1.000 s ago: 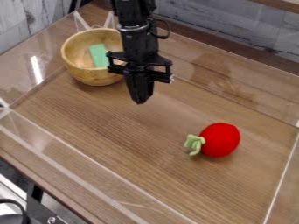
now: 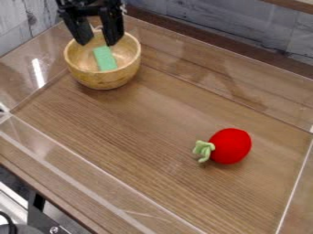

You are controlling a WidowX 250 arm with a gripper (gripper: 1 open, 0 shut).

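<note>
My gripper [image 2: 93, 35] is at the top left, dark, above a wooden bowl [image 2: 119, 73]; its fingers stand apart, open. A pale green block [image 2: 105, 58] lies in the bowl below the gripper. A red tomato-like object [image 2: 232, 146] with a light green stem rests on the wooden table at the lower right.
The wooden table [image 2: 146, 164] is clear through the middle and right except for the red object. A grey wall runs along the upper left edge, and dark cables show at the bottom left corner.
My gripper has moved from over the middle of the table up and left to above the bowl. The red object has not visibly moved.
</note>
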